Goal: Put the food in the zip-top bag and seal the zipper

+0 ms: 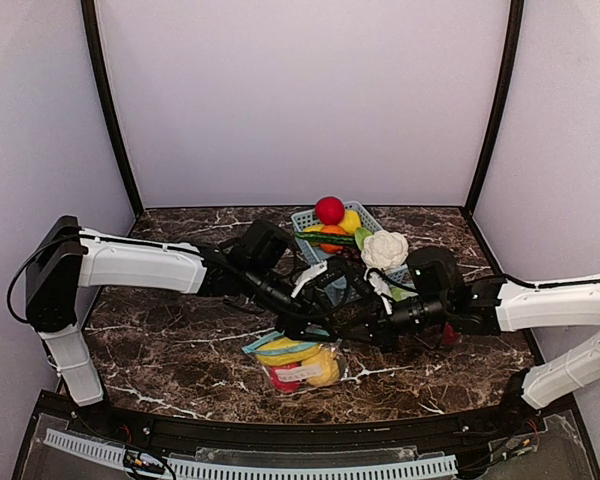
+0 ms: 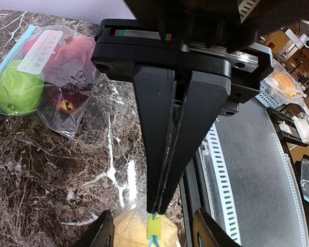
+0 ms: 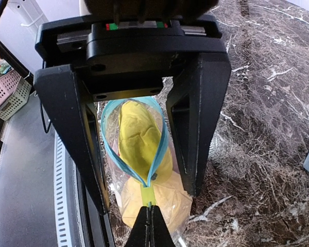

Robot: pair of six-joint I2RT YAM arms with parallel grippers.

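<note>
The zip top bag (image 1: 295, 365), holding yellow and red food, lies at the table's front; its blue zipper (image 3: 162, 139) gapes around a yellow food item (image 3: 136, 134). My right gripper is shut at the zipper's end, on the yellow slider tab (image 2: 154, 226), as both wrist views show. My left gripper (image 1: 315, 330) stands open around that same end, its fingers on either side of the tab and apart from it. In the top view the two grippers meet at the bag's right corner.
A blue basket (image 1: 305, 220) of produce stands behind the grippers. Another filled bag (image 2: 62, 110) with a green apple lies on the table in the left wrist view. The marble table (image 1: 160, 340) is clear at left; its front edge runs close by the bag.
</note>
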